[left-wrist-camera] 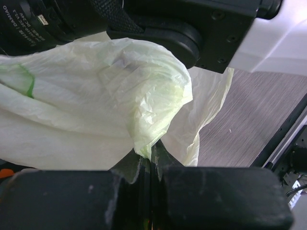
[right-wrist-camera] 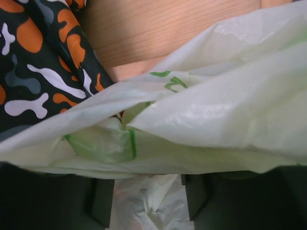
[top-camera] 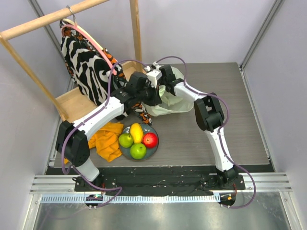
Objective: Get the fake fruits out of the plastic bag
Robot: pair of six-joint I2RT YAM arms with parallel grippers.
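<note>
The thin whitish-green plastic bag (top-camera: 175,105) lies at the back middle of the table, its inside mostly hidden by the arms. My left gripper is shut on a gathered fold of its film. Farther back, my right gripper is part open at the bag; crumpled film shows between its fingers, not visibly clamped. Fake fruits rest in a dark plate (top-camera: 152,152) at the front: a yellow one (top-camera: 136,132), a red one (top-camera: 150,140) and two green ones, one (top-camera: 138,151) nearer the front. No fruit is visible inside the bag.
An orange cloth (top-camera: 106,141) lies left of the plate. At the back left stands a wooden rack (top-camera: 72,109) with patterned garments (top-camera: 84,67) hanging close to the left arm. The table's right side (top-camera: 237,110) is clear.
</note>
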